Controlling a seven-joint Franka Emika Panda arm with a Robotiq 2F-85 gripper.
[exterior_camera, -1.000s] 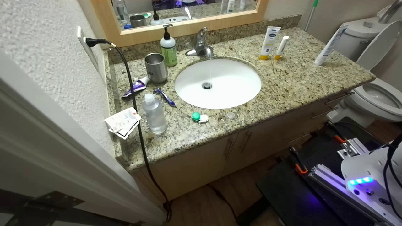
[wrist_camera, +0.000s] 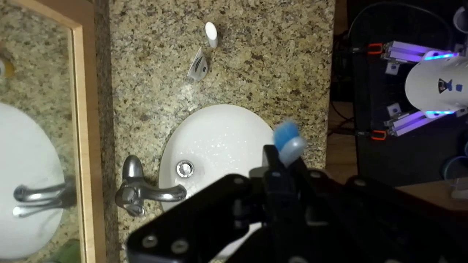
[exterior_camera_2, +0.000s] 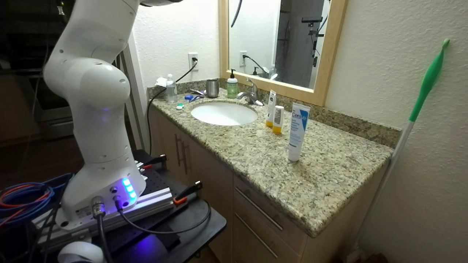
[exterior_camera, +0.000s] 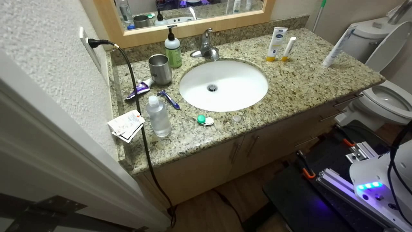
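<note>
In the wrist view my gripper is above the counter, near the sink's rim. Its dark fingers are shut on a small blurred blue-and-white object (wrist_camera: 286,136), which looks like a toothbrush head with blue bristles. The rest of that object is hidden behind the fingers. The white oval sink (wrist_camera: 219,127) lies below, and the chrome faucet (wrist_camera: 151,191) reaches over it. Neither exterior view shows the gripper directly; the arm (exterior_camera_2: 98,83) rises out of the top in exterior view 2.
Left of the sink stand a steel cup (exterior_camera: 160,69), a soap bottle (exterior_camera: 173,52) and a clear bottle (exterior_camera: 158,118). A razor (exterior_camera: 170,100), toothpaste tube (exterior_camera: 139,89) and contact lens case (exterior_camera: 204,120) lie nearby. Upright tubes (exterior_camera_2: 298,131) occupy the right side. A cable (exterior_camera: 135,89) hangs over the left edge.
The black cable beside the robot's base has shifted at the right edge of exterior view 1. The things on the counter stand where they were.
</note>
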